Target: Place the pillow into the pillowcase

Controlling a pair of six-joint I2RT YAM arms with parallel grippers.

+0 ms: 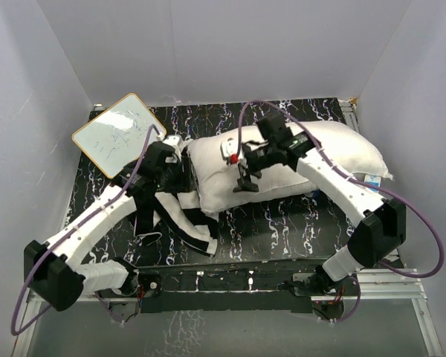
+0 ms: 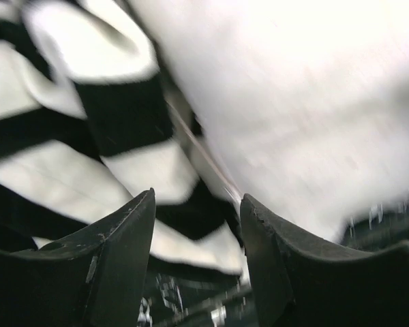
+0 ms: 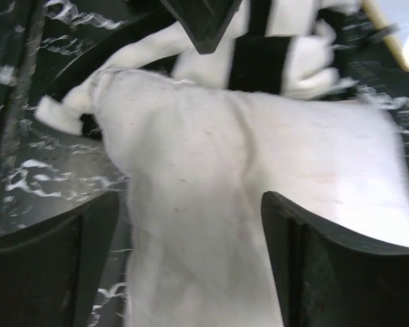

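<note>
The white pillow lies across the middle and right of the table, partly blurred in both wrist views. The black-and-white striped pillowcase lies crumpled at its left end. My left gripper is over the pillowcase beside the pillow's left end, its fingertips parted with no cloth clearly between them. My right gripper is above the pillow's left part, fingers apart over the white fabric; whether any cloth is pinched is not visible.
A whiteboard lies at the back left. Bare marble-patterned table shows along the front right. Grey walls enclose three sides.
</note>
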